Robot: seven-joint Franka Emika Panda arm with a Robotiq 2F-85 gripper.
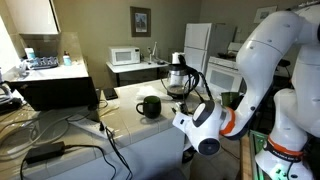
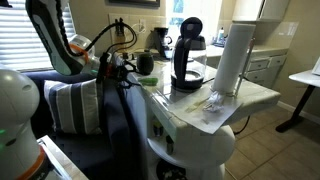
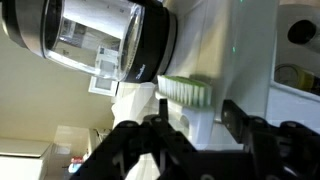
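A small sponge-like block with a green top (image 3: 187,92) and a white side shows in the wrist view, just beyond my gripper. The fingers (image 3: 234,112) stand apart, one to either side of the block's near end; whether they touch it I cannot tell. In exterior view 2 the green block (image 2: 148,80) is at the counter's edge, right beside my gripper (image 2: 130,68). Exterior view 1 has my gripper (image 1: 181,108) low at the counter's edge, the block there too small to make out.
A glass electric kettle stands close behind the block. The dark mug (image 1: 151,106) is on the counter to the left in exterior view 1. Cables (image 1: 105,130) run over the counter's left part. White paper (image 2: 212,112) lies in front of the kettle.
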